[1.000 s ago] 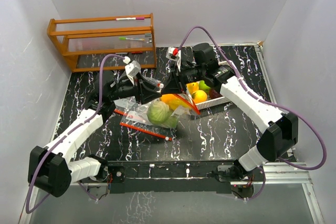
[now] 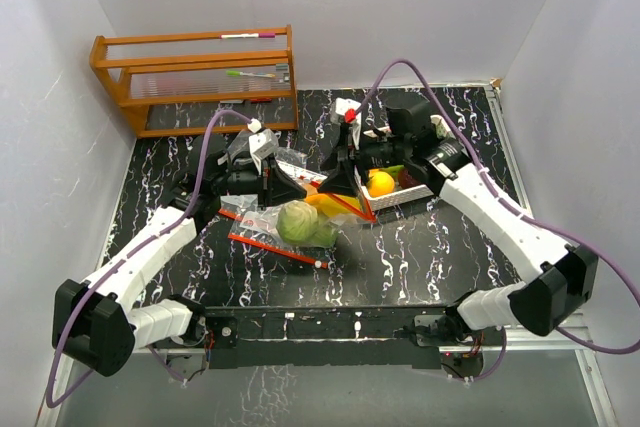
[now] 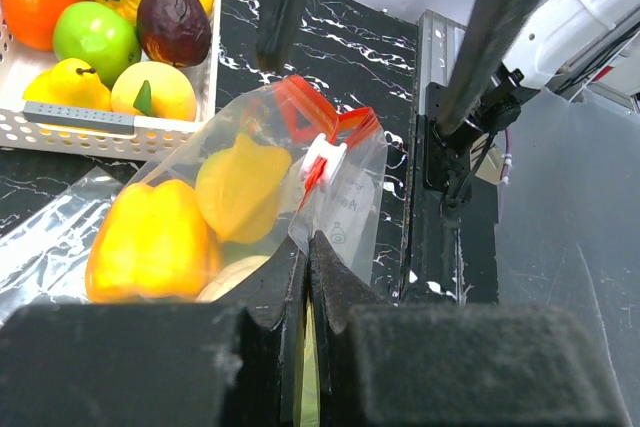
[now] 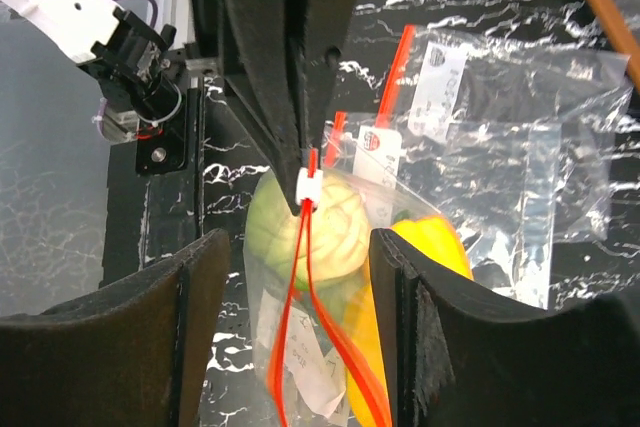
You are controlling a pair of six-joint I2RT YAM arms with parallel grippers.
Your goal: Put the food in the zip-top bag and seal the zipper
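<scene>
A zip top bag (image 3: 340, 217) holds a green cabbage (image 2: 296, 222) and yellow peppers (image 3: 150, 242). My left gripper is shut at the bag's top edge, just below the white slider on the red zipper; in the right wrist view it reaches down to that slider (image 4: 310, 187). My right gripper (image 2: 338, 172) stands part open above the bag, its fingers apart on either side of the red zipper strips, nothing visibly held.
A white basket of produce stands behind at the right. More empty bags lie under the work at the left. A wooden rack (image 2: 200, 59) is at the back left. The front right table is clear.
My right gripper and arm have lifted and shifted toward the right, away from the left gripper. The left gripper has moved only slightly.
</scene>
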